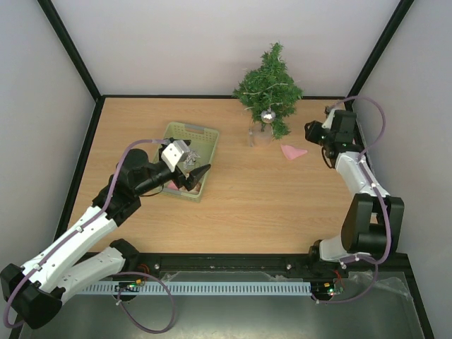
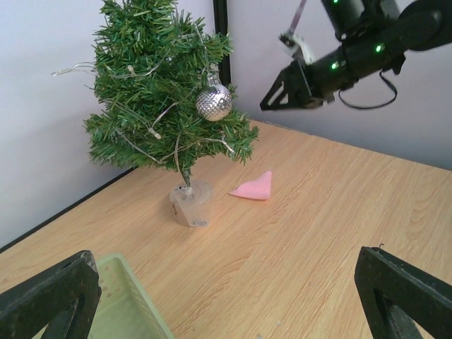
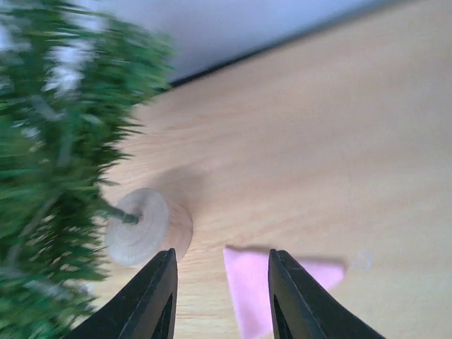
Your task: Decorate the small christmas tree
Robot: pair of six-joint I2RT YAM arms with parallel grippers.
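The small tree (image 1: 272, 88) stands at the back right in a clear base (image 2: 192, 205), a silver ball (image 2: 213, 103) hanging on its front. A pink piece (image 1: 293, 151) lies on the table beside it, also below the right gripper in that wrist view. That gripper, raised right of the tree, is part open with nothing visibly held. My left gripper (image 1: 196, 171) is open above the green basket (image 1: 207, 148), its fingers wide at both sides of the left wrist view.
The basket holds small ornaments, partly hidden by the left arm. The table's front and middle are clear. Walls stand behind and to both sides.
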